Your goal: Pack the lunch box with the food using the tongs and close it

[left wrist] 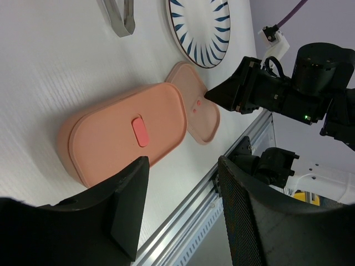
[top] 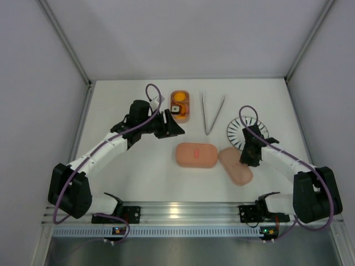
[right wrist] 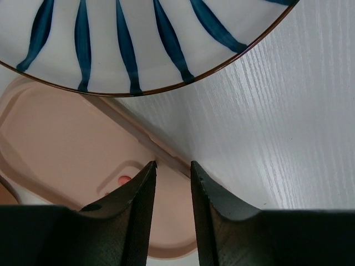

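Observation:
A closed salmon-pink lunch box [top: 187, 155] with a red tab [left wrist: 140, 131] sits mid-table. To its right a flat pink lid [top: 235, 169] lies slanted on the table. My right gripper is low over the lid's right edge, its fingers a little apart. The lid's raised rim [right wrist: 136, 131] runs between the fingertips, and neither finger visibly grips it. My left gripper [top: 176, 132] stands open above and left of the closed box, nothing between its fingers. Further back, an open box [top: 185, 117] holds orange and dark food.
A blue-striped white plate [top: 233, 133] is just behind the lid. Metal tongs [top: 207, 131] lie open behind the closed box. The table's left front is clear.

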